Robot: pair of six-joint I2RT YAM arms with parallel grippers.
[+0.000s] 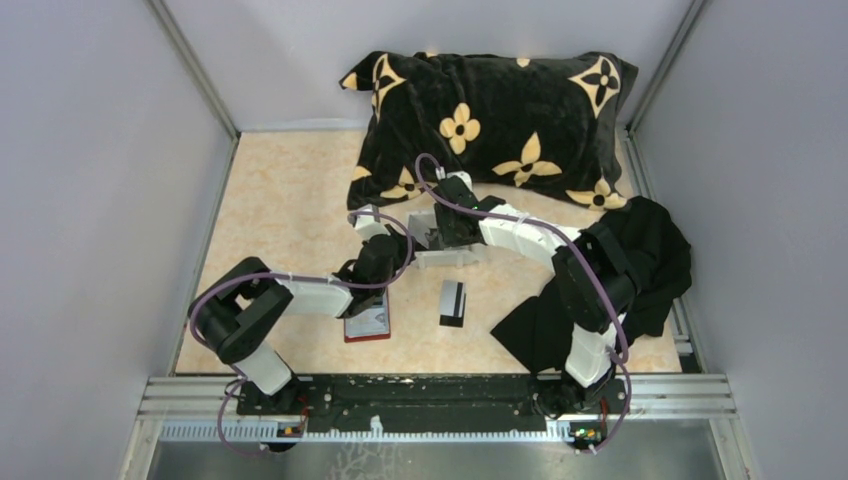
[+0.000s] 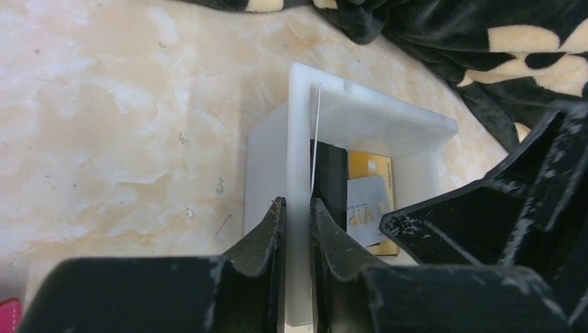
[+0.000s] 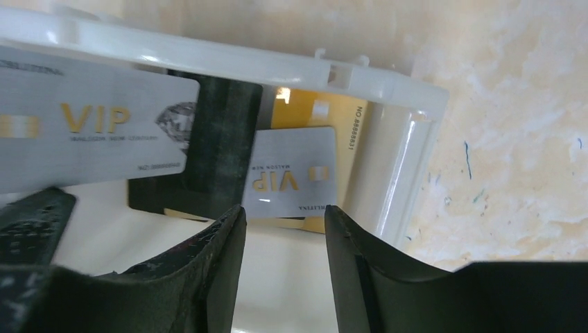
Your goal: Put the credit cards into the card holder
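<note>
My left gripper is shut on the side wall of a white open box (image 2: 371, 104). A thin card edge (image 2: 315, 132) stands along that wall's inner side; whether the fingers pinch it too, I cannot tell. From the right wrist view it appears as a silver VIP card (image 3: 90, 128) raised at the left. Deeper in the box lie a black card (image 3: 225, 146), another silver VIP card (image 3: 298, 163) and a gold card (image 3: 350, 132). Over them, my right gripper is part open, nothing between its fingers.
Nearer the front, a silver-and-black card (image 1: 452, 303) lies on the table, and a red-edged item with a silver face (image 1: 368, 322) sits under the left arm. Black cloth (image 1: 650, 260) covers the right side; a patterned cushion (image 1: 500, 120) fills the back. Bare table lies at left.
</note>
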